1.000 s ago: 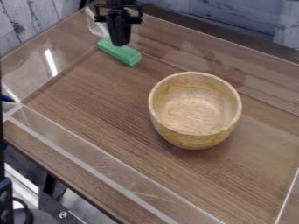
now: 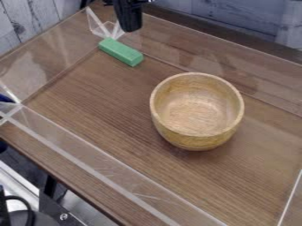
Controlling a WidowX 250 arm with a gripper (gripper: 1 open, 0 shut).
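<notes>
My dark gripper point(image 2: 129, 19) is at the top of the view, only its lower end in frame, above and behind a green block point(image 2: 119, 52) lying on the wooden table point(image 2: 94, 110). Whether its fingers are open or shut is too small and dark to tell. A pale, translucent object point(image 2: 104, 26) is beside the gripper on the left. A round wooden bowl point(image 2: 196, 126) stands to the right of the middle.
Pale plank walls point(image 2: 266, 19) border the back and upper left. Dark items lie at the left edge and lower left corner, partly out of frame. The table's middle and right front are clear.
The gripper has moved upward in the view, away from the green block, uncovering more of it. The block and bowl stay in place.
</notes>
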